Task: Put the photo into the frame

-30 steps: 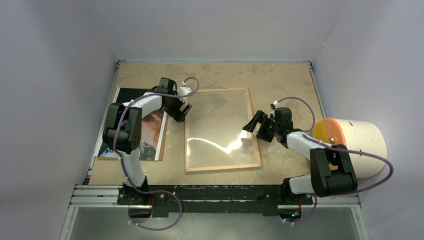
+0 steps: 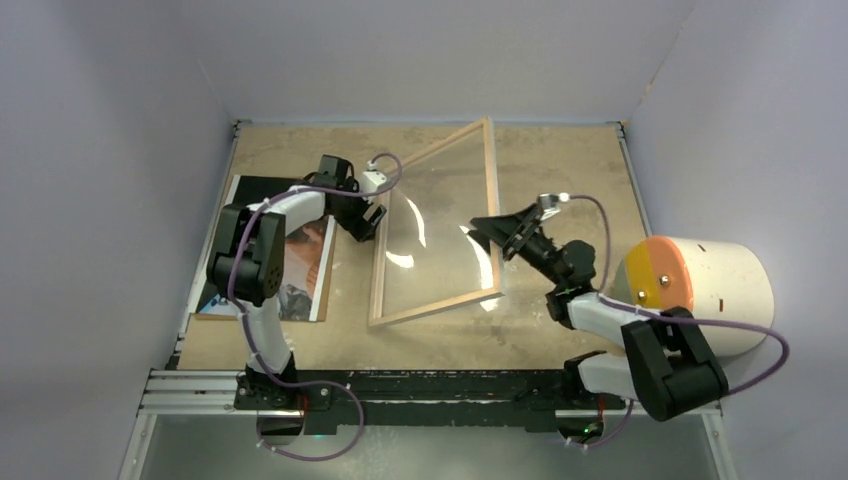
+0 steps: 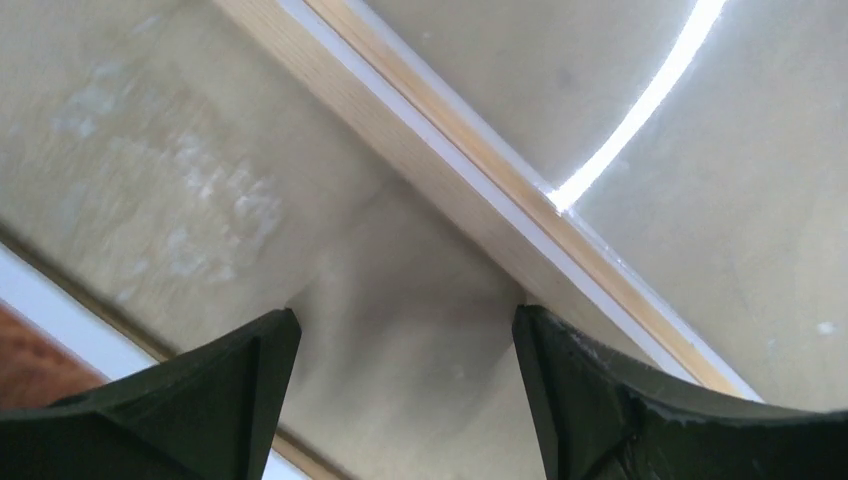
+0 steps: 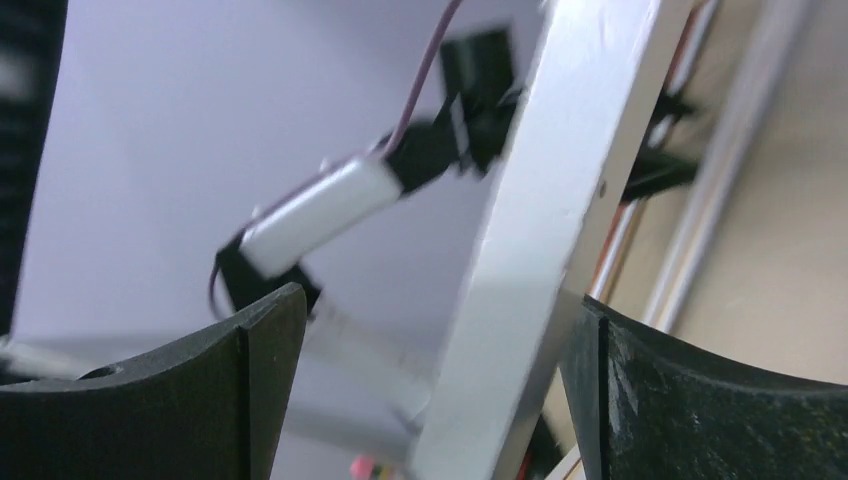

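Observation:
The wooden frame (image 2: pixel 440 309) with its clear pane stands tilted in the top view, its right side raised off the table. My right gripper (image 2: pixel 487 236) is at that raised side; in the right wrist view a pale frame bar (image 4: pixel 540 240) passes between its open fingers, close to the right-hand one. The photo (image 2: pixel 300 285) lies at the left, partly covered by my left arm. Over the gap between photo and frame, my left gripper (image 2: pixel 376 222) stands open and empty; the left wrist view shows the frame's side (image 3: pixel 430 150) and the photo's white border (image 3: pixel 70 325).
An orange-and-white cylinder (image 2: pixel 710 290) stands at the right, beside my right arm. Bare table (image 2: pixel 570 160) shows behind and to the right of the frame. Grey walls close in the sides and back.
The frame lay about flat and shifted a little leftward at its near end; now its right side is raised. My right gripper has moved left and turned. The left arm has barely moved.

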